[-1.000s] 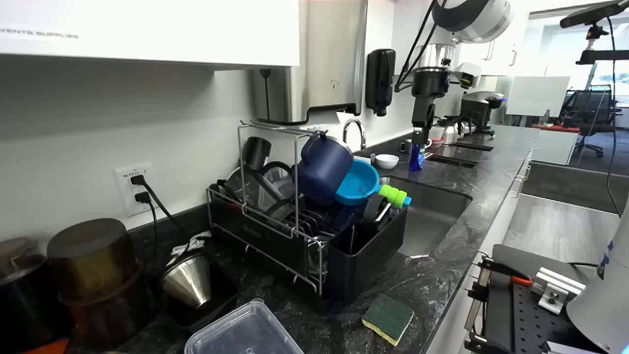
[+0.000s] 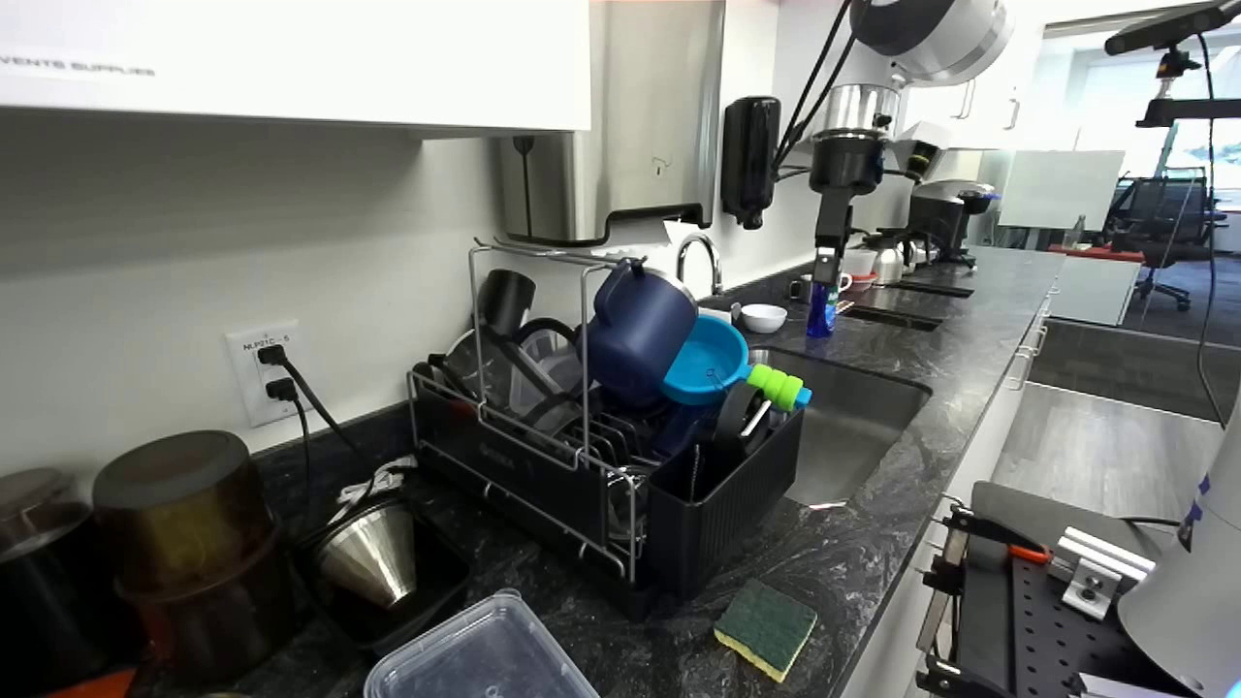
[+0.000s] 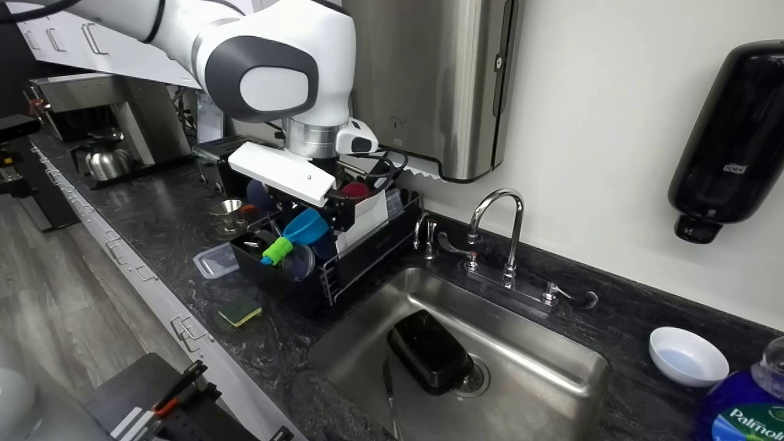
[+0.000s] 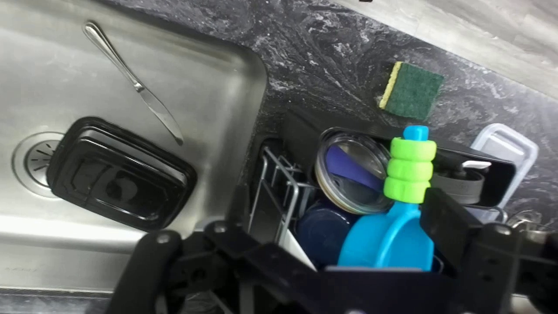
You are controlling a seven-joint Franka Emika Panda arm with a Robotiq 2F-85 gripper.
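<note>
My gripper is open, its two fingers wide apart with nothing gripped. In the wrist view it is above the dish rack, and a blue strainer-like cup [image 4: 387, 238] with a green ribbed handle [image 4: 409, 170] shows between and beneath the fingers. From the first exterior view, the gripper [image 2: 828, 266] hangs pointing down, well above the counter. The blue cup [image 2: 706, 359] leans in the rack [image 2: 529, 500] beside a navy mug [image 2: 640, 332]. A black container [image 3: 430, 349] and a knife [image 4: 137, 86] lie in the steel sink [image 4: 219, 83].
A green sponge [image 2: 765, 628] lies on the counter by the rack, near a clear lid [image 2: 483, 657]. Behind the sink rises the faucet [image 3: 516, 220]. A white bowl [image 3: 687, 356] and a blue soap bottle [image 3: 750, 404] stand to its right.
In the first exterior view, my gripper and wrist have shifted and turned very slightly. The rack, its dishes and the sponge look unmoved.
</note>
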